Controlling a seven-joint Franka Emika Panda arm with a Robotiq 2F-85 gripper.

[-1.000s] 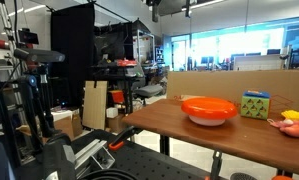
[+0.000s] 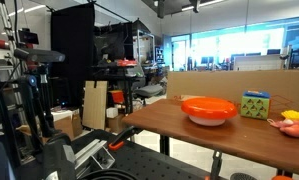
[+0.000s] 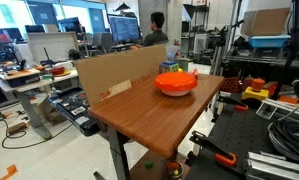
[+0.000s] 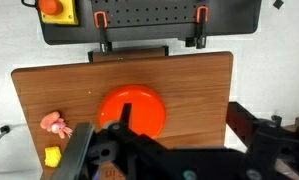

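Observation:
A red-orange round lid or shallow dish (image 2: 209, 104) rests over a white bowl (image 2: 211, 121) on the brown table (image 2: 159, 117). From above, in the wrist view, the red disc (image 4: 132, 108) lies flat, its lower edge partly covered by my gripper. My gripper is open, its dark fingers spread wide at the lower left and right, with nothing held. It hangs high over the table, and only its lower end shows at the top of exterior view 1.
A green, blue and yellow block (image 2: 254, 104) stands at the table's back. Near it are a pink toy (image 4: 56, 124) and a yellow piece (image 4: 53, 157). A black perforated base plate (image 4: 149, 14) borders the table. The wooden surface right of the red disc is bare.
In exterior view 1 the gripper has risen, so less of it shows at the top edge. The red disc, bowl, toys and block have not moved.

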